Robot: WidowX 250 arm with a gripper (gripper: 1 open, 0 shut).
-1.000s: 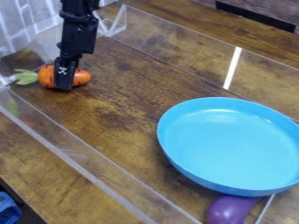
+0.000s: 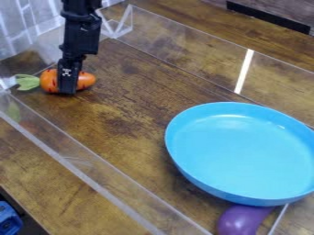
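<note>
The black gripper (image 2: 70, 75) reaches down from the top left onto an orange toy carrot (image 2: 50, 81) with a pale green top, lying on the wooden surface at the left. The fingers are closed on the carrot, which rests low beside the clear wall.
A large blue plate (image 2: 240, 147) fills the right side, with a purple toy eggplant (image 2: 241, 220) just below it at the bottom right. Clear plastic walls border the wooden area. The middle of the surface is free. A small blue object (image 2: 7, 220) is at the lower left edge.
</note>
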